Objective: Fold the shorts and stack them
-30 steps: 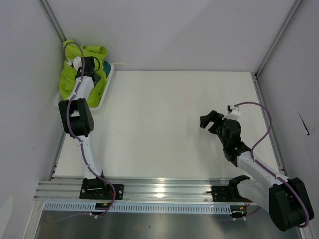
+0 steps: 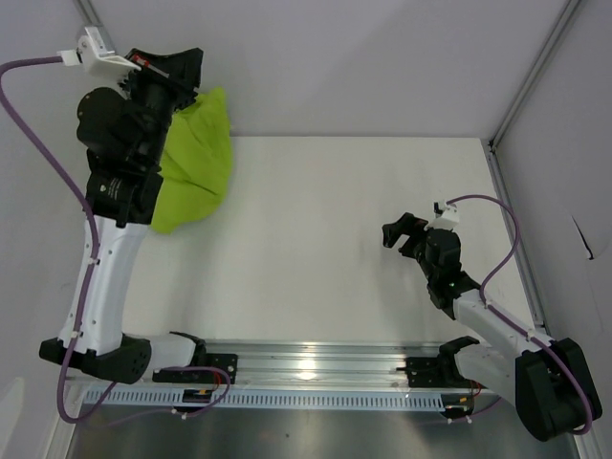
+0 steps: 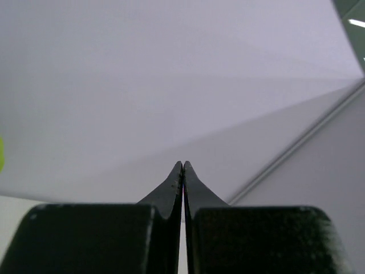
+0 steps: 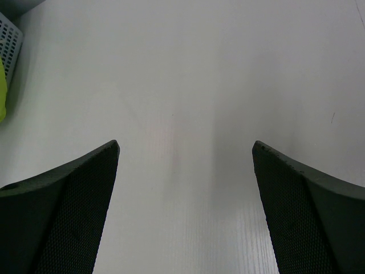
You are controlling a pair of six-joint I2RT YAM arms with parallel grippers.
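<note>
Bright green shorts (image 2: 196, 163) show at the back left in the top view, partly hidden behind my raised left arm; only a sliver shows at the edge of each wrist view. My left gripper is high up, its fingertips together; whether cloth hangs from it is hidden in the top view, and none shows between the tips. Low over the bare table at the right, my right gripper stands open and empty.
The white tabletop (image 2: 316, 239) is clear across the middle. Grey walls bound the sides and back, with a metal rail (image 2: 306, 354) along the front edge.
My left arm has risen sharply from the bin at the back left toward the top camera, now covering much of that corner. The right arm is unchanged.
</note>
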